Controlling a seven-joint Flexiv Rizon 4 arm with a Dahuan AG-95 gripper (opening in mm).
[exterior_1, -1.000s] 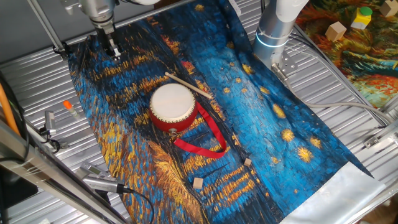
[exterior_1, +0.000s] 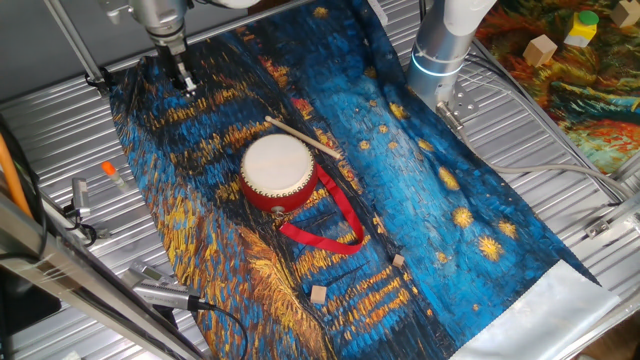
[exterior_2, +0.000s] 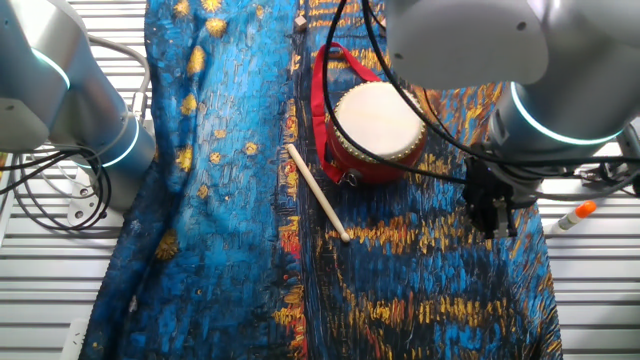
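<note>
A red drum (exterior_1: 277, 173) with a cream head rests on the painted cloth in the middle of the table, its red strap (exterior_1: 325, 235) looped out on the cloth. Beside it lies a wooden drumstick (exterior_1: 303, 136), apart from the drum; exterior view 2 shows the same drumstick (exterior_2: 318, 193) left of the drum (exterior_2: 378, 128). My gripper (exterior_1: 188, 84) hangs over the cloth's far left part in exterior view 1, clear of drum and stick. In exterior view 2 the dark gripper (exterior_2: 499, 222) points down at the right. How far its fingers are apart is unclear, and nothing shows held.
Two small wooden cubes, one cube (exterior_1: 318, 294) and another cube (exterior_1: 399, 260), lie near the strap. An orange-tipped marker (exterior_1: 112, 171) is on the slatted metal table (exterior_1: 95, 215). The arm's base (exterior_1: 437, 65) stands at the cloth's far edge. Black cables cross exterior view 2.
My gripper has shifted very slightly to the right in exterior view 1. Drum, strap, drumstick and cubes have stayed in place.
</note>
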